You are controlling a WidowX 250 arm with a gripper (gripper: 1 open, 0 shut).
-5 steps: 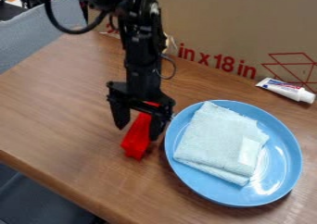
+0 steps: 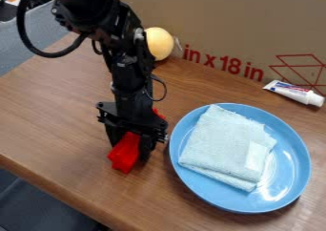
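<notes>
My black gripper (image 2: 132,139) is low over the wooden table, shut on a red object (image 2: 125,153) that shows below and between its fingers, partly hidden by them. Just to the right, a light blue plate (image 2: 193,183) holds a folded pale cloth (image 2: 222,147).
A toothpaste tube (image 2: 295,92) lies at the back right. Behind stand a cardboard box (image 2: 242,30) and a round pale yellow object (image 2: 159,42), partly behind my arm. The table's left side (image 2: 51,111) is clear; its near edge runs along the lower left.
My arm and gripper have shifted slightly left and lower, and now close round the red object, of which less shows than a second ago.
</notes>
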